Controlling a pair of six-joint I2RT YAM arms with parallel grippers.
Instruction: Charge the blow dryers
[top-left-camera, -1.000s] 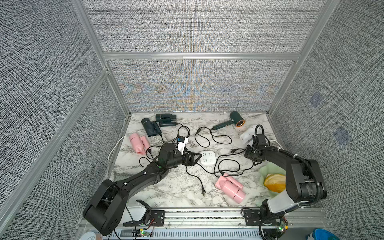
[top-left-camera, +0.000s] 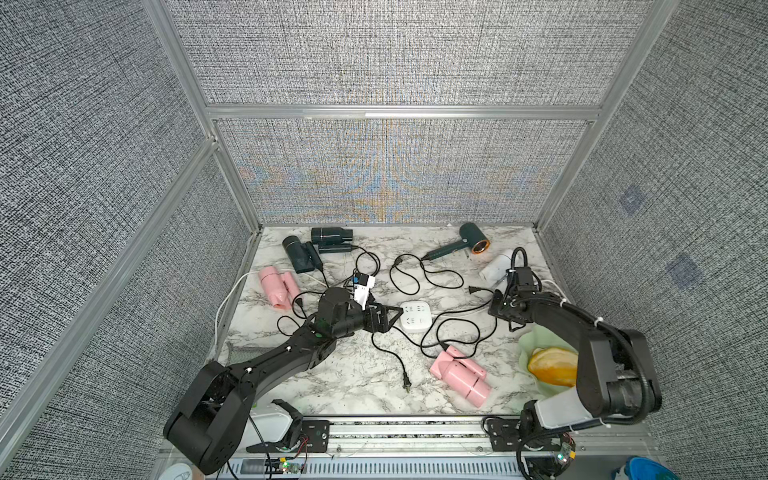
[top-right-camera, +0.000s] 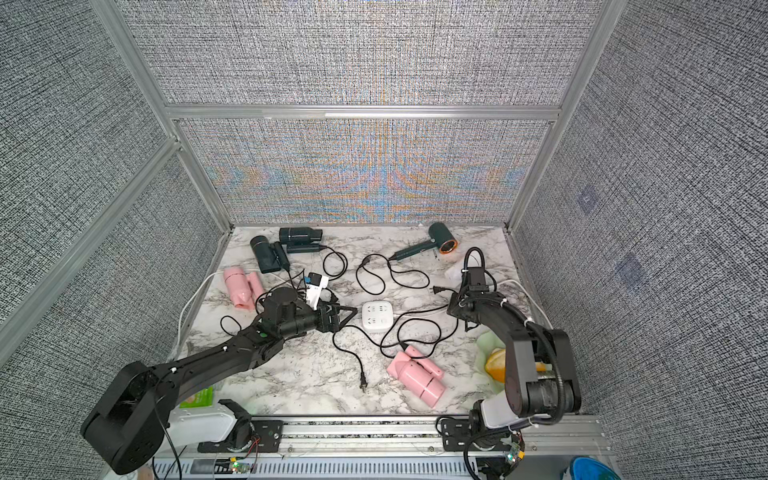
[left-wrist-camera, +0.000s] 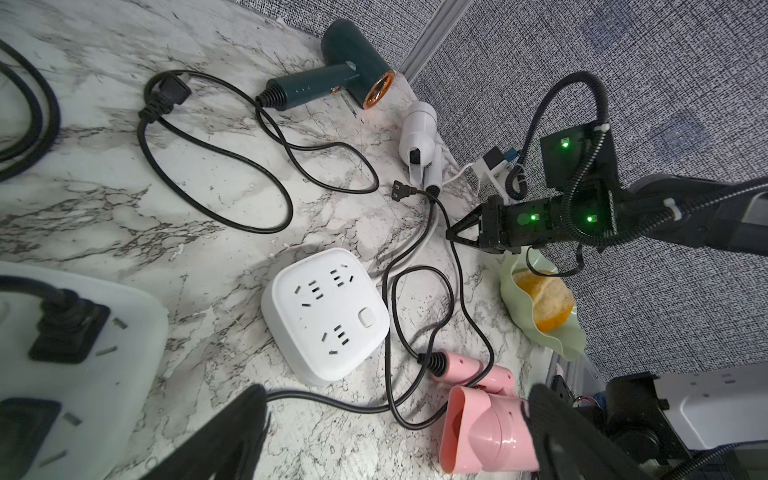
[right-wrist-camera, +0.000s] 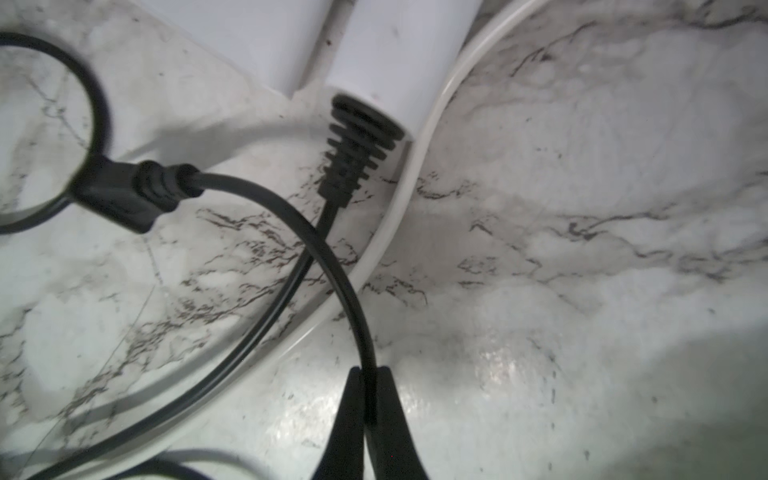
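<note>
In the right wrist view my right gripper is shut on a black cord, a little behind its plug. The white blow dryer whose handle shows there lies at the far right. A white power cube with empty sockets sits mid-table. Close beside it, my left gripper stands open, nothing between its fingers. A pink dryer rests at the front, a dark green one at the back.
Two more green dryers and another pink one lie at the left. In the left wrist view, a second power strip holds black plugs. A green bowl stands at right. Loose cords cross the middle.
The plug has swung up toward the white dryer. The left arm has barely moved.
</note>
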